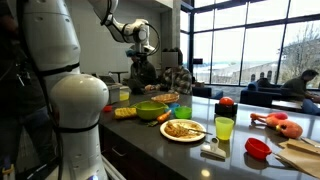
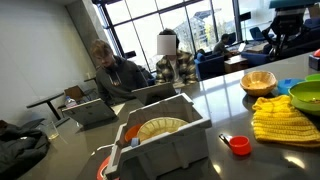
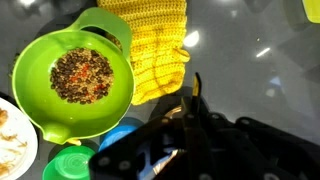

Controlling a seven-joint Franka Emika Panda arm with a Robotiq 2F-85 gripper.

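Observation:
High above the counter in exterior view 1, my gripper [image 1: 141,51] hangs toward the back left. The wrist view looks down past its dark fingers, which are nearly closed on a thin orange-brown thing [image 3: 197,86]; what it is cannot be made out. To the left below lies a green bowl [image 3: 36,72] holding dark and reddish grains. A yellow knitted cloth [image 3: 157,38] lies beside the bowl, apart from the gripper. Part of a blue bowl [image 3: 118,134] shows behind the gripper's body.
A plate of food [image 1: 183,131], a yellow-green cup [image 1: 224,128] and a red bowl [image 1: 258,149] stand nearer the front. In exterior view 2, a grey bin [image 2: 165,145] and a small red cup [image 2: 240,146] flank bare counter. People sit behind.

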